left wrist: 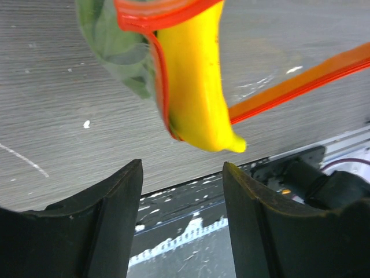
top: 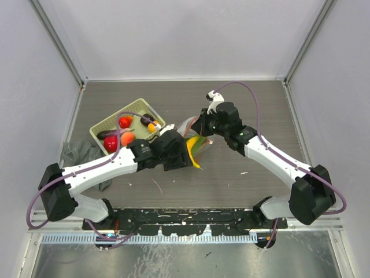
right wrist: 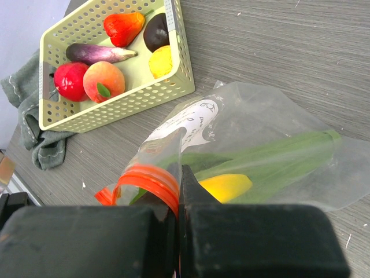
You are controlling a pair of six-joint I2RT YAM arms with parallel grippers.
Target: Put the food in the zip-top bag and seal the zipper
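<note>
The banana lies partly in the clear zip top bag, its stem end sticking out past the orange zipper. Beside it in the bag is a long green vegetable. My right gripper is shut on the bag's edge at the mouth, the orange strip bowing out to its left. My left gripper stands open with nothing between its fingers, just short of the banana's protruding end. In the top view, the left gripper covers part of the table beside the banana.
A pale green basket at the left holds an eggplant, a peach and several other foods. A grey cloth lies beside it. Bare table shows at the front right.
</note>
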